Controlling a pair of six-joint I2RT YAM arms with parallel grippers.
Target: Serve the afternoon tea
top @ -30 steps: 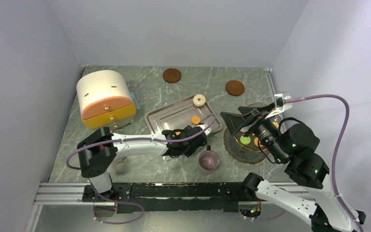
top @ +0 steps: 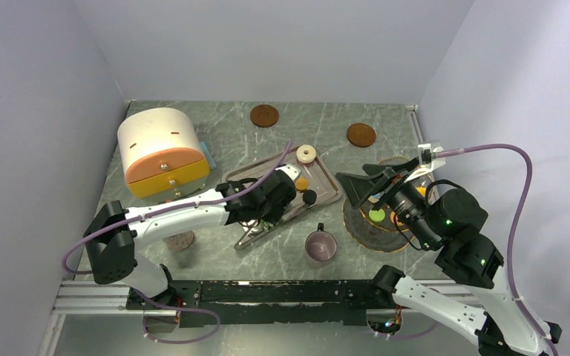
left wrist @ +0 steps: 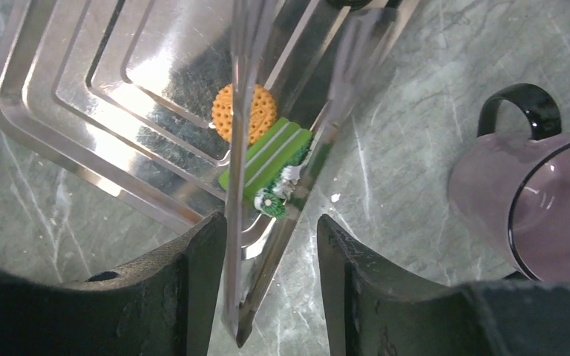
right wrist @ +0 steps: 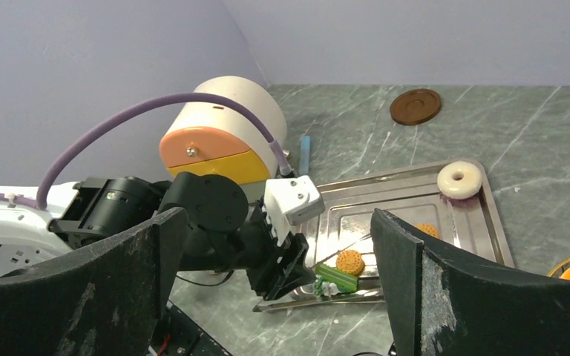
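Note:
My left gripper is part open over the near end of the steel tray (left wrist: 119,107), its fingers either side of metal tongs (left wrist: 234,222). Beneath lie a green cake (left wrist: 271,152) with white decoration and a round cracker (left wrist: 223,104). A white donut (right wrist: 459,180) sits at the tray's back right corner. My right gripper (top: 364,185) stands open and raised over the dark round stand at the right; nothing shows between its fingers.
A purple-grey mug (top: 320,245) stands right of the tray. A yellow-and-orange drawer box (top: 163,156) is at the back left. Two brown coasters (top: 264,115) lie at the back, with clear table around them.
My left arm has moved up and leftward across the tray, uncovering more of its right part. My right arm and the objects around it look unchanged.

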